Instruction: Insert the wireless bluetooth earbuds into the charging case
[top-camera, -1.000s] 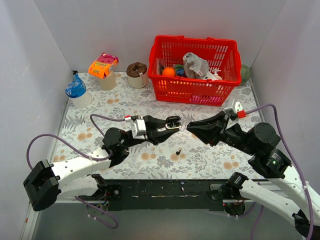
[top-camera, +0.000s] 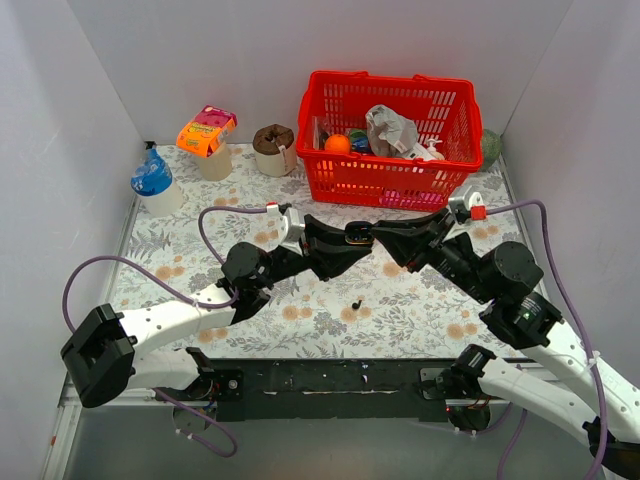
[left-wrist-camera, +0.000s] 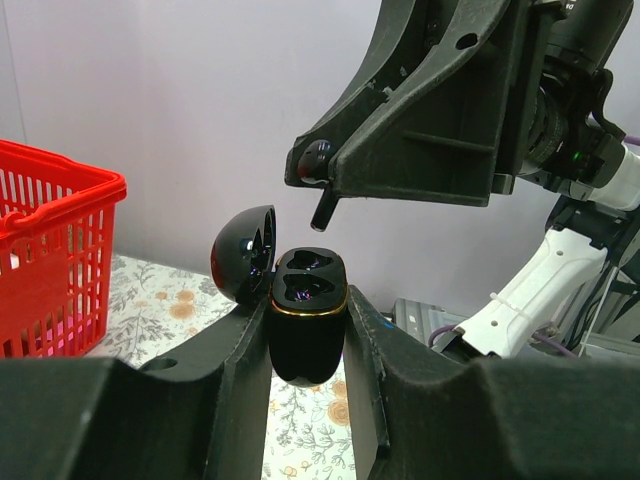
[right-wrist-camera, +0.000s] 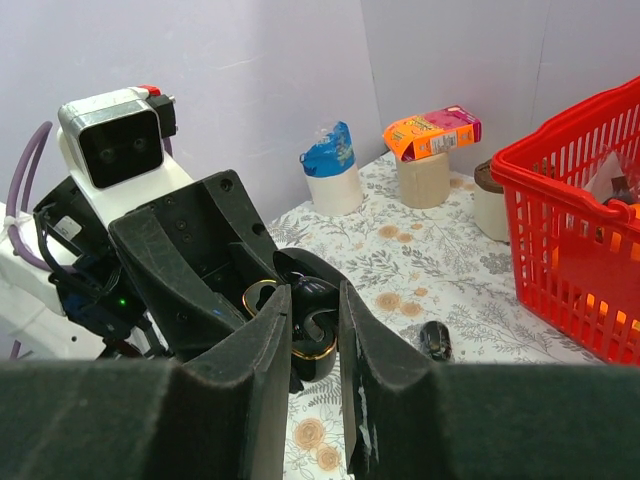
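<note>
The black charging case is pinched in my left gripper, its gold-rimmed body tilted and its lid swung open. Two dark wells face up from it. My right gripper is shut on a black earbud, whose stem points down above the wells, apart from the case in the left wrist view. From the right wrist, that earbud is partly masked by the fingers, with the case behind. A second black earbud lies on the tablecloth, also visible beyond my right fingers.
A red basket with assorted items stands behind the grippers. At the back left are a blue-topped container, an orange box and a brown-topped pot. The front of the floral cloth is mostly clear.
My right gripper has moved left to the case. The left gripper, carrying the open case, has shifted slightly right and toward the back and turned. The loose earbud stays in place.
</note>
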